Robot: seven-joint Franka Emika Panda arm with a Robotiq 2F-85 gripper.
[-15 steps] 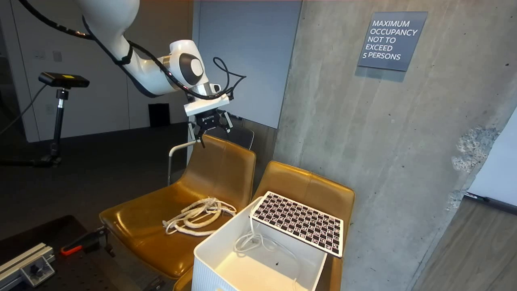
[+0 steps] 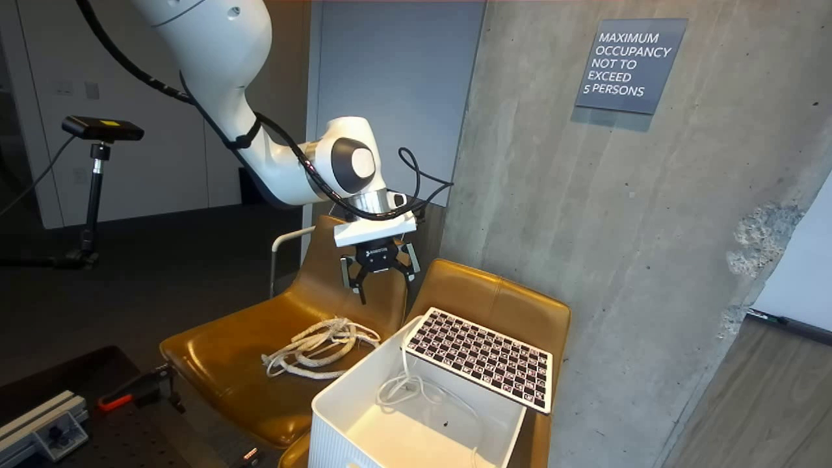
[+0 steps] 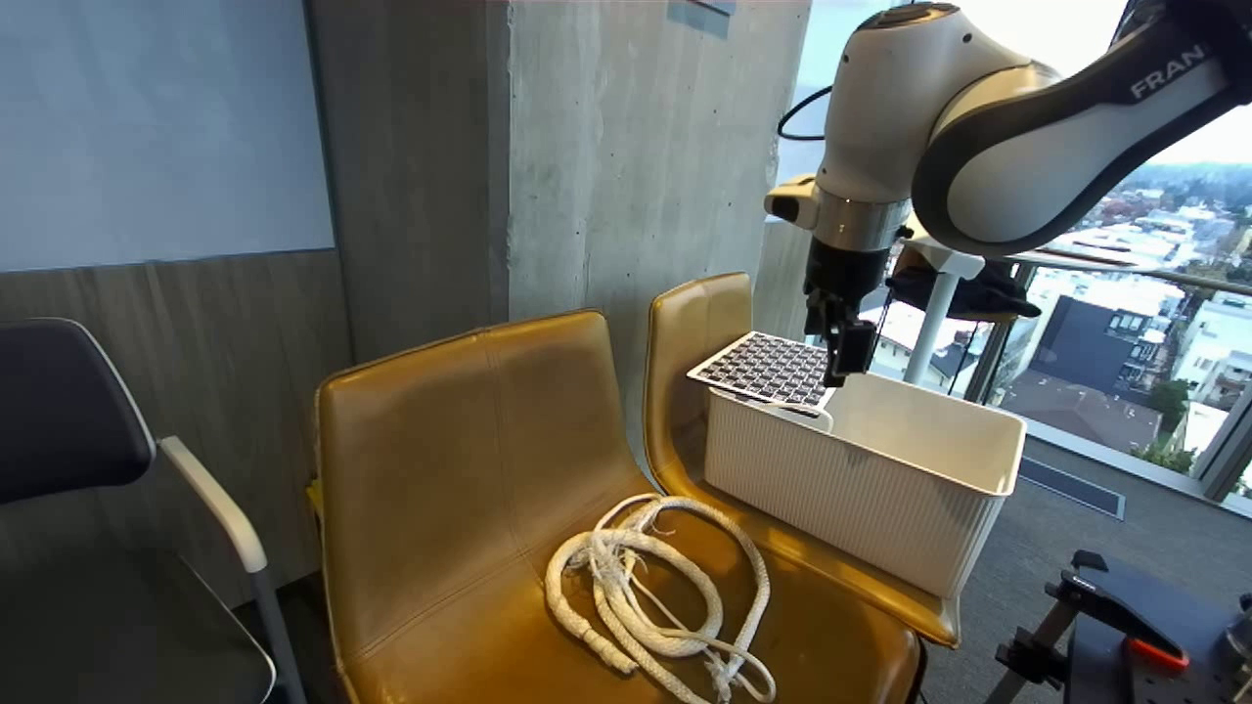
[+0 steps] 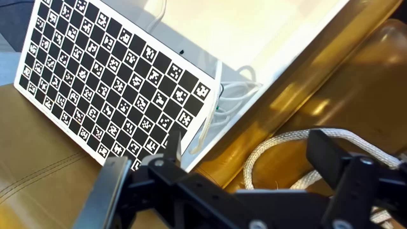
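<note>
My gripper (image 2: 387, 288) hangs open above the chairs, its fingers wide apart with nothing between them. In the wrist view a black fingertip (image 4: 173, 147) overlaps the near corner of the checkered board (image 4: 114, 82), though whether they touch cannot be told. The flat, white-edged board (image 2: 483, 355) lies across the back side of a white bin (image 2: 335, 425). Inside the bin is a thin white cable (image 2: 402, 386), partly looped over the rim by the board's corner. A coiled white rope (image 3: 693, 575) rests on the seat of the neighbouring tan chair (image 3: 481, 458).
The bin stands on a second tan chair (image 3: 704, 317) against a concrete wall (image 2: 624, 257). A camera on a stand (image 2: 101, 129) is at the far left in exterior view 1. A clamp with a red part (image 2: 117, 402) sits low at the left.
The arm has come down and to the right in exterior view 1, bringing the open gripper closer to the bin and board. Board, bin and rope have stayed put.
</note>
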